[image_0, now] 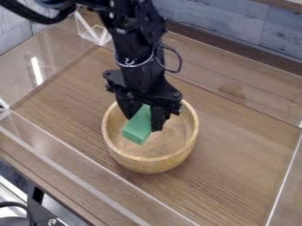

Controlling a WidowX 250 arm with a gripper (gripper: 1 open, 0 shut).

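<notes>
A round tan bowl (163, 154) stands in the middle of the wooden table. The black gripper (144, 108) hangs over its back half, shut on a green object (138, 129), which is tilted and held inside or just above the bowl. The fingertips are mostly hidden behind the green object and the dark gripper body.
Bare wood (236, 168) lies to the right of the bowl and also to the left. A blue-grey wall (236, 40) runs along the back. A clear plastic piece (94, 26) is at the back left.
</notes>
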